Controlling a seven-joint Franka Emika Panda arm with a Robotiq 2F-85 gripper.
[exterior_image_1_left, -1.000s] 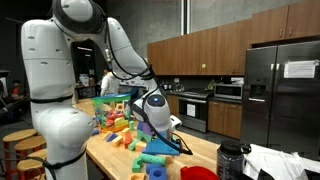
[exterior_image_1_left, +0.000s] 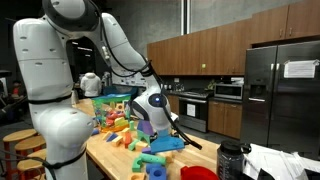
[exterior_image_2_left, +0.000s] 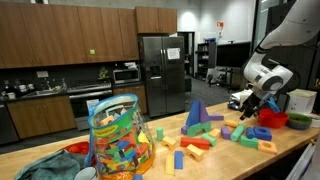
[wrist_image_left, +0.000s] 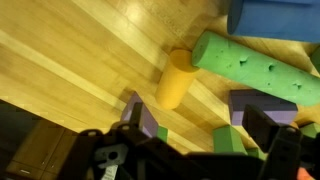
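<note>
My gripper is open above the wooden table, its dark fingers spread at the bottom of the wrist view, with nothing held between them. Ahead of the fingers lies an orange cylinder (wrist_image_left: 176, 78). A long green cylinder (wrist_image_left: 255, 66) rests to its right, its near end close to the orange piece. Beside the right finger is a dark purple block (wrist_image_left: 263, 104). At the upper right sits a blue block (wrist_image_left: 275, 18). Exterior view 1 has the gripper (exterior_image_1_left: 172, 138) low over the coloured blocks, its fingertips hard to make out.
Many loose blocks (exterior_image_2_left: 196, 150) cover the table. A net bag of toys (exterior_image_2_left: 122, 138) stands at one side. Near the arm are a red bowl (exterior_image_1_left: 198, 172) and a black canister (exterior_image_1_left: 231, 160). Bare wood (wrist_image_left: 70, 60) shows at the wrist view's left.
The wrist has turned and tilted over the last second, so the hand's blue and black parts point differently. The arm stays over the same part of the table; the blocks look unmoved.
</note>
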